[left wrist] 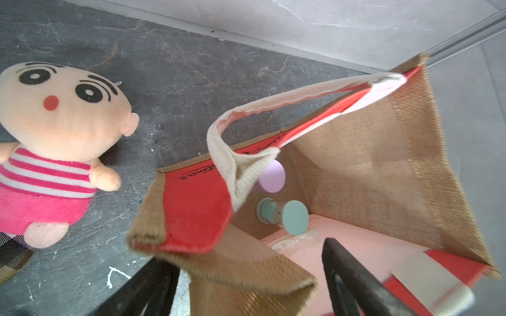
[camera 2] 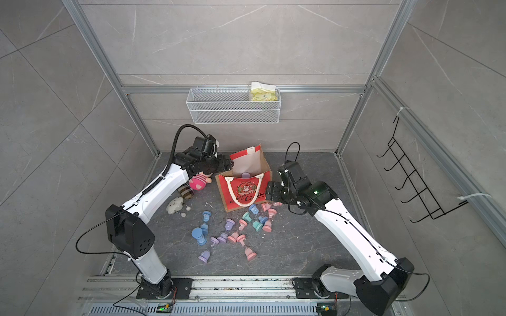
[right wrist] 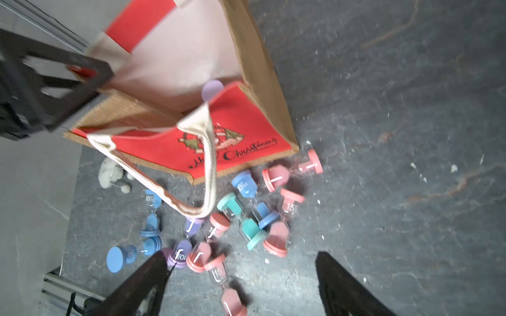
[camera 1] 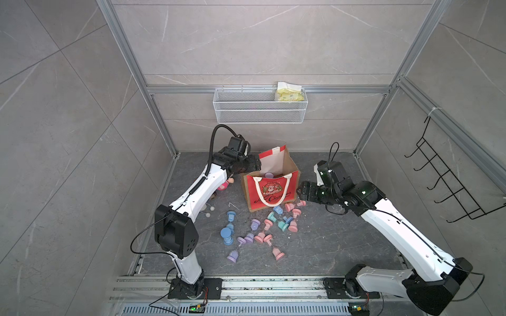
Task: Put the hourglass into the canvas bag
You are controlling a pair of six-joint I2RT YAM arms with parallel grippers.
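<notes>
The canvas bag, red-fronted with white rope handles, stands with its mouth gaping. Inside it, a green hourglass and a purple one show in the left wrist view. My left gripper is at the bag's left side; its fingers are spread, with the folded side rim between them and slack. Just right of the bag, my right gripper hangs open and empty, above the table. Several more hourglasses, such as a pink one, lie in front of the bag.
A plush doll and a grey plush toy lie left of the bag. Behind it, a white wire basket hangs on the wall. The table is clear on the right.
</notes>
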